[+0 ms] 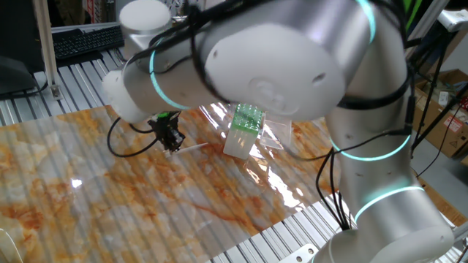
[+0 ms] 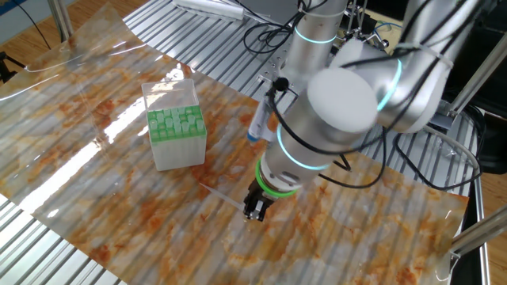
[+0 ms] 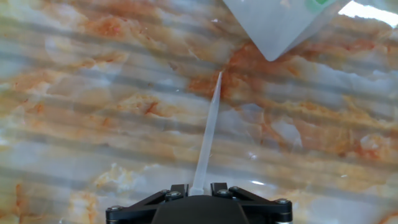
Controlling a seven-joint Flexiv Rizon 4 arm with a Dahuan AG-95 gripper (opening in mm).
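Observation:
A thin translucent pipette tip (image 3: 210,134) lies on the marbled sheet, its point towards the rack and its wide end at my gripper. In the wrist view the black fingers stand apart on either side of that wide end, with some gap showing; the gripper looks open. Exterior view 2 has the gripper (image 2: 253,214) low over the sheet at the near end of the tip (image 2: 220,195). The tip rack (image 2: 179,150), a white box with a green top full of tips, stands upright with its clear lid (image 2: 168,96) open.
The marbled sheet (image 1: 139,212) is bare around the gripper and towards the front. Slatted metal table (image 2: 218,49) shows past its edges. A cable loop (image 1: 111,139) hangs beside the gripper. In exterior view 1 the arm partly covers the rack.

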